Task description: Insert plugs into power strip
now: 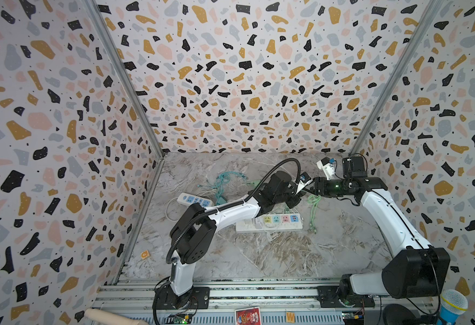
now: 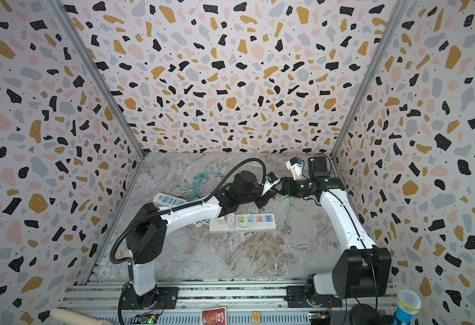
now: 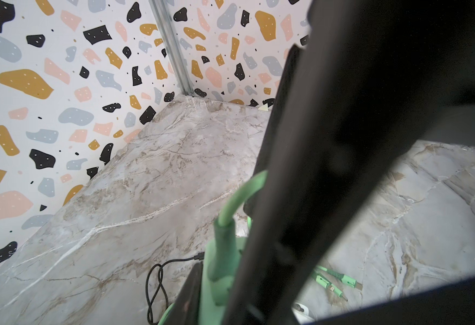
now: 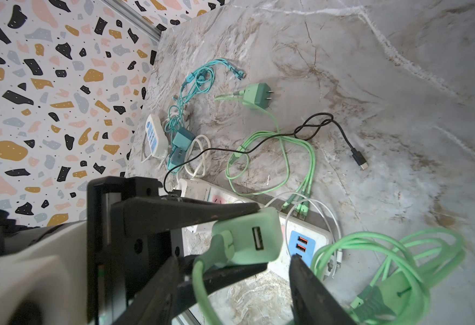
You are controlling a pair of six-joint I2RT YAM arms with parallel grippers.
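My left gripper is shut on a green plug, raised above the table; one finger lies along its top, the other beneath. The plug's USB slot faces the right wrist camera. Its prongs are hidden. Right beside it, my right gripper stands part open, its blurred fingers apart with the green plug between them at this angle. In the left wrist view the plug and its cable show beside a large dark arm part. The white power strip lies below, with coloured sockets and a blue USB end.
Looped green cables hang close to the right gripper. On the table lie another green plug, teal cables, a black cable and a smaller white strip. The front table area is clear.
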